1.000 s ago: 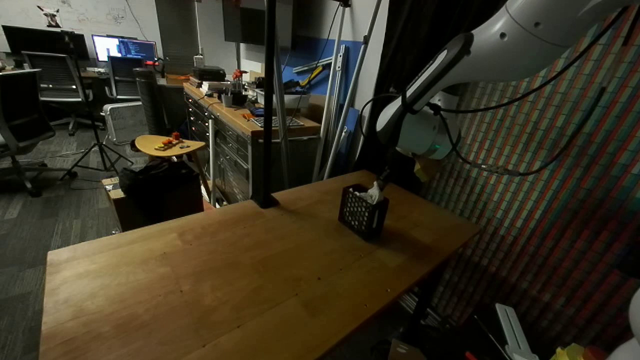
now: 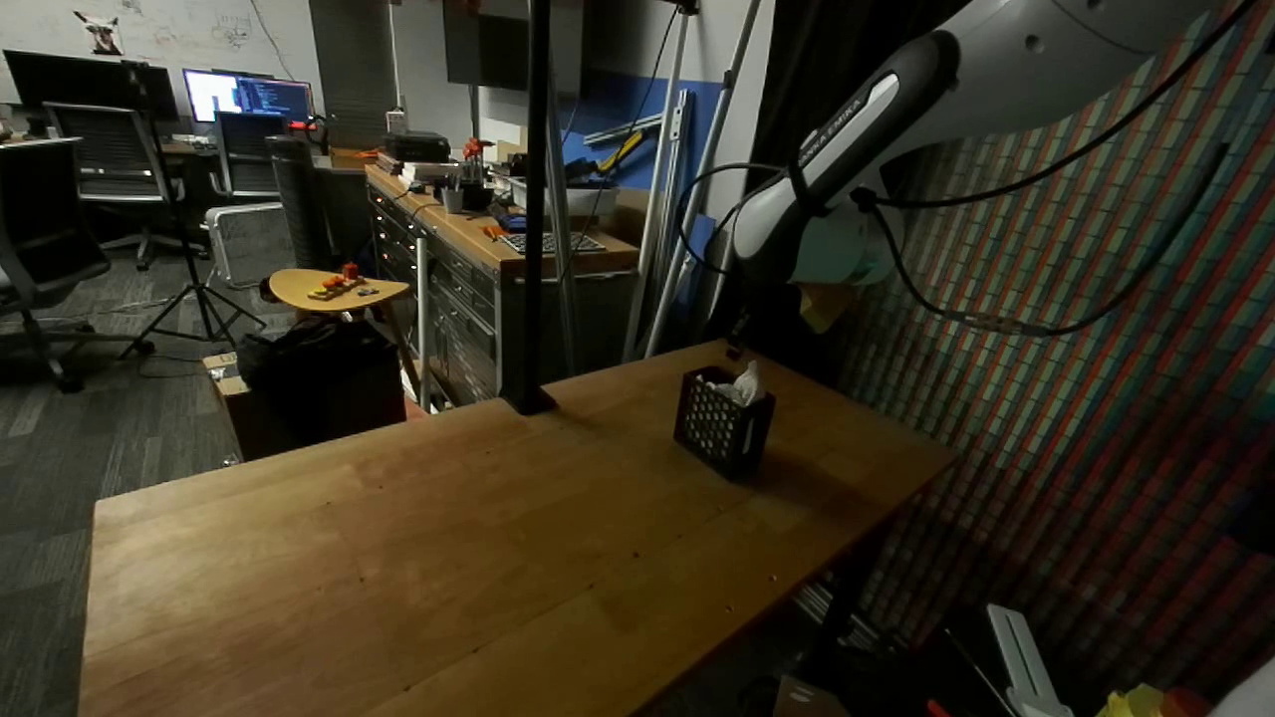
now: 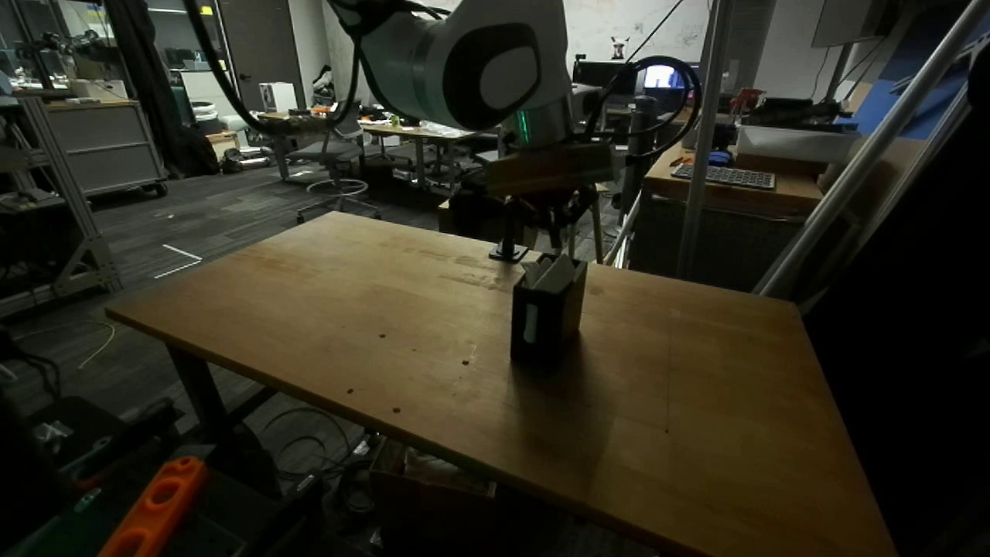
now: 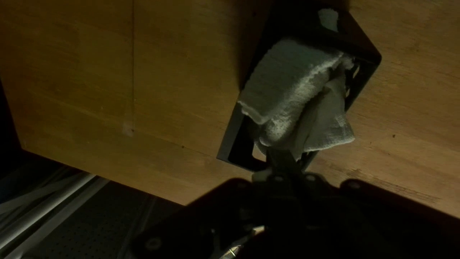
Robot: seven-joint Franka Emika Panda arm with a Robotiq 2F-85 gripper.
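A pale crumpled cloth [image 4: 297, 95] is bunched in a small black crate [image 4: 230, 137], with one fold hanging over its side in the wrist view. Its peak [image 2: 748, 381] pokes above the crate [image 2: 723, 430] in exterior view 1. My dark gripper appears shut at the crate's end, its tips overlapping the lower edge of the cloth in the wrist view. From outside, the gripper [image 2: 734, 347] hangs just above and behind the crate's rim. Darkness hides whether anything is between the fingers.
The wooden table [image 2: 454, 550] is otherwise bare, with wide free room around the crate. A black post [image 2: 534, 239] rises at the table's back edge. Metal poles [image 2: 677, 203] stand beyond that edge, and a patterned curtain [image 2: 1076, 358] hangs beside the arm.
In exterior view 1 my gripper has shifted left and slightly up from beside the cloth's peak, and the wrist has tilted more upright. The crate has stayed put.
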